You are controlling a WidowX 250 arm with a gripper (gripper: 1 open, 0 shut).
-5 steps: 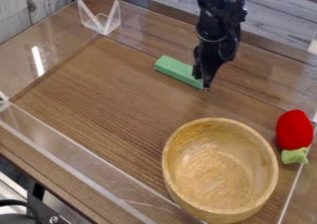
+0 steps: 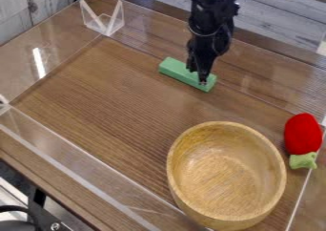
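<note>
The black gripper (image 2: 203,63) reaches down from the top centre to a flat green block (image 2: 178,69) on the wooden table. Its tip is at the upper side of the block's right half. The fingers are dark and small, so I cannot tell how far they are apart or whether they grip the block.
A wide yellow bowl (image 2: 224,173) fills the lower right. A red object (image 2: 302,133) with a green end lies at the right edge. A clear plastic piece (image 2: 105,18) stands at the upper left. The left and middle of the table (image 2: 90,111) are clear.
The gripper has shifted slightly left along the green block. The block looks almost unmoved.
</note>
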